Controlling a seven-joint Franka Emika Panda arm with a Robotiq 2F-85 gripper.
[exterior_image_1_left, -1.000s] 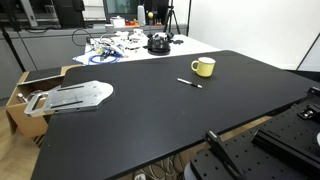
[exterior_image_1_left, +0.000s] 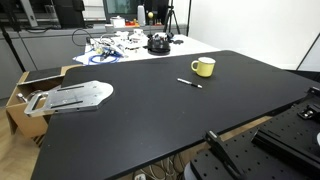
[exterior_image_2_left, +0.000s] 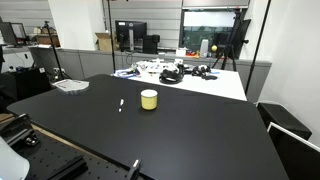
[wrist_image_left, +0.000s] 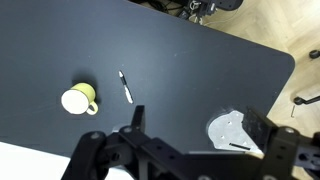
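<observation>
A pale yellow mug (exterior_image_1_left: 204, 67) stands upright on the black table (exterior_image_1_left: 150, 120); in the second exterior view the mug (exterior_image_2_left: 149, 99) is near the middle. Close by lies a slim pen or marker (exterior_image_1_left: 189, 83), white and dark. From above, the wrist view has the mug (wrist_image_left: 77, 99) at left and the pen (wrist_image_left: 125, 87) beside it. My gripper is open high over the table, its fingers wide apart and nothing between them. Neither exterior view includes the gripper.
A flat silvery-white board (exterior_image_1_left: 72, 97) lies near the table's left end, partly behind a finger in the wrist view. An open cardboard box (exterior_image_1_left: 30, 100) sits beyond that end. Cables and equipment (exterior_image_1_left: 120, 42) clutter a white surface behind. The table's middle is otherwise clear.
</observation>
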